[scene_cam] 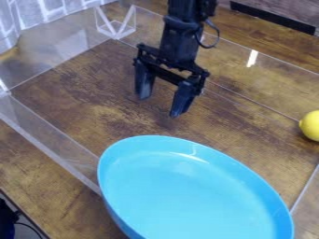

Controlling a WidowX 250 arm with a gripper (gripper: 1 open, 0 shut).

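The black gripper (pixel 167 89) hangs over the wooden table, upper middle of the camera view, its two fingers spread apart with nothing visible between them. A large light-blue oval tray (pixel 193 196) fills the lower right. A yellow round object (pixel 312 125) sits at the right edge, partly out of view.
Clear plastic walls (pixel 32 126) border the table on the left, and a white wire-like shape (pixel 115 26) stands at the back left. The middle of the wooden surface (pixel 88 103) is bare. Dark cables show at the lower left corner.
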